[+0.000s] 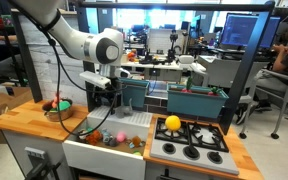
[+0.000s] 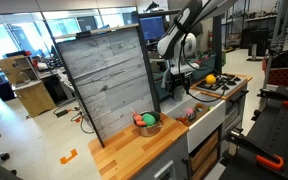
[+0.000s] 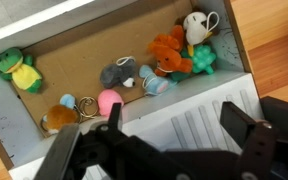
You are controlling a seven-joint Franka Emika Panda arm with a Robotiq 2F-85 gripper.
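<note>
My gripper is open with nothing between its fingers, looking down over an open drawer [image 3: 79, 27]. Several small plush toys lie in that drawer: a green frog [image 3: 20, 69], an orange-brown one [image 3: 61, 115], a pink one [image 3: 109, 101], a grey mouse [image 3: 118, 73], a pale blue one [image 3: 157, 82], an orange-red one [image 3: 168, 48], a teal one [image 3: 201, 60] and a white-and-dark one [image 3: 197, 27]. Exterior view 1 has the gripper [image 1: 112, 98] near the white drying rack [image 1: 135, 122], beside the drawer; its fingertips are hard to make out there.
Left of the drawer, a pot [image 1: 57, 114] with colourful items stands on the wooden counter [image 1: 22, 119]. To the right are a stove [image 1: 196, 141] and a yellow ball [image 1: 173, 122]. Blue bins [image 1: 194, 103] stand behind, and a dark frame post [image 1: 246, 65] rises at right.
</note>
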